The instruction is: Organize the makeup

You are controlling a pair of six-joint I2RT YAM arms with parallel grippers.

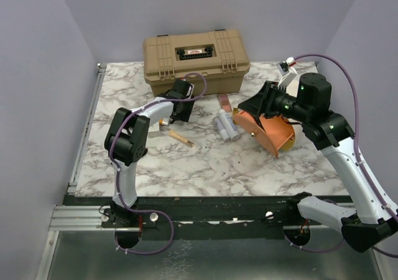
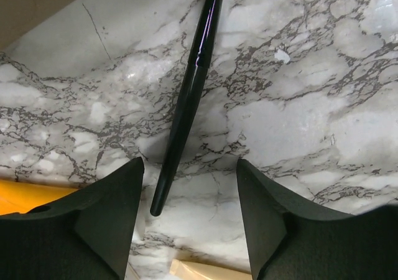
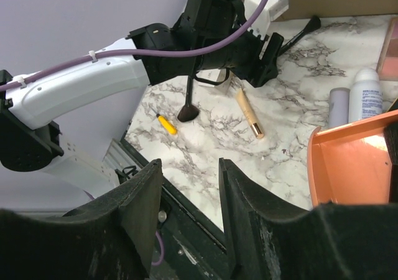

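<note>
A slim black brush [image 2: 186,99] lies flat on the marble table in the left wrist view. My left gripper is over its handle end, fingers apart on either side and not touching it. In the top view that arm covers most of this brush. On the right stands an orange makeup holder [image 1: 266,137], its open inside showing in the right wrist view. My right gripper is above it, partly open with nothing between its fingers. A tan tube [image 1: 180,138], a white bottle [image 1: 229,124] and a grey bottle [image 1: 221,129] lie mid-table.
A large tan case [image 1: 196,59] closes off the back. A pink palette [image 1: 224,102] lies before it. Another dark brush [image 3: 188,111] and a yellow item [image 3: 166,125] lie at the left, partly under my left arm. The front middle is clear marble.
</note>
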